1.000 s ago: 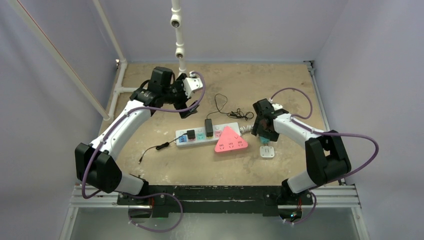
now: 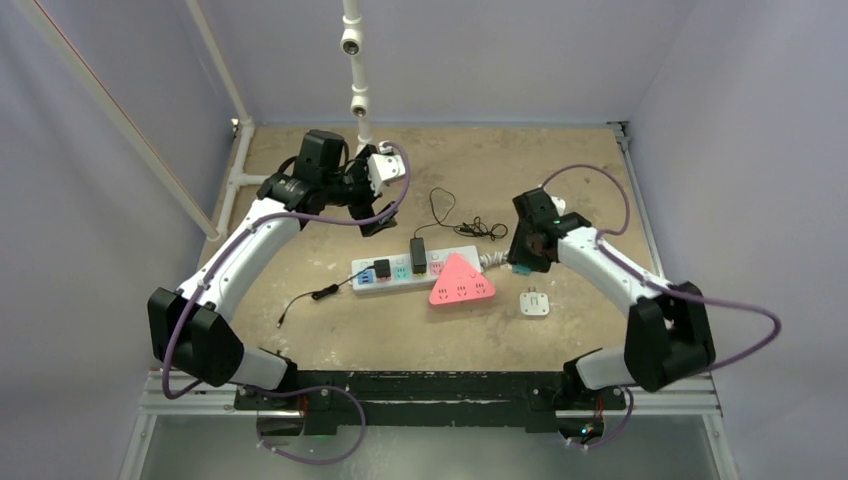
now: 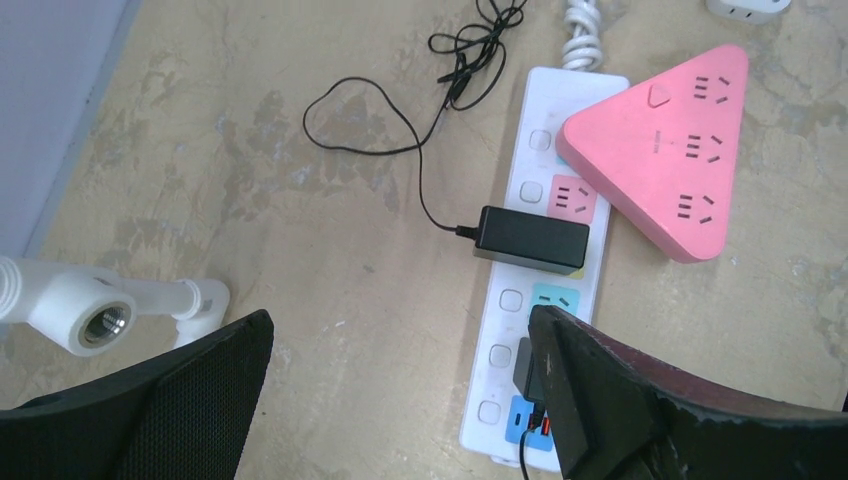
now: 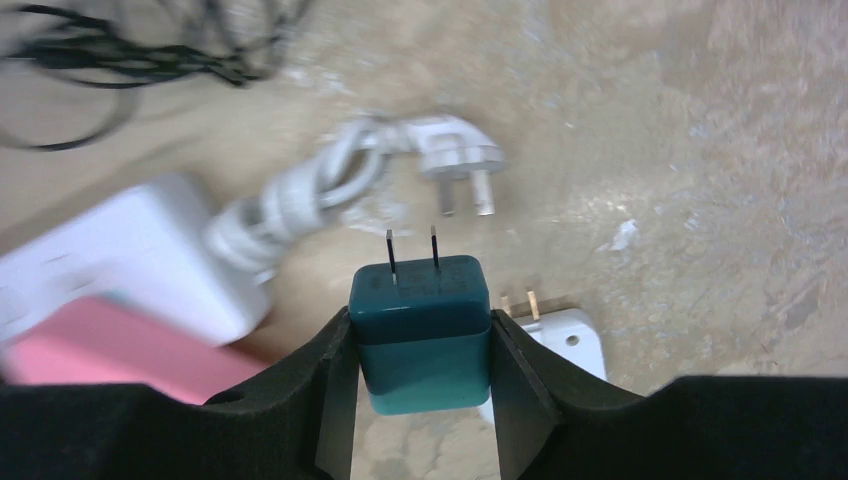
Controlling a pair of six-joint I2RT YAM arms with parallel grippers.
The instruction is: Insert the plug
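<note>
My right gripper is shut on a teal cube plug [image 4: 420,370], its two metal prongs pointing up in the right wrist view. A white power strip [image 3: 530,120] holds a black adapter [image 3: 530,240] and a smaller black plug [image 2: 381,268]; some sockets are bare. A pink triangular strip [image 3: 650,130] lies against it. My left gripper stands open above the table, behind the strips, with nothing between its fingers.
A white square plug [image 2: 534,304] lies below my right gripper. A coiled white cable with a plug [image 4: 455,150] and a tangled black cable [image 3: 420,145] lie behind. The table [image 2: 350,330] is clear at the front.
My right gripper has risen slightly with the teal plug in it, away from the white square plug, and the right arm's elbow has shifted outward. The left arm is nearly still.
</note>
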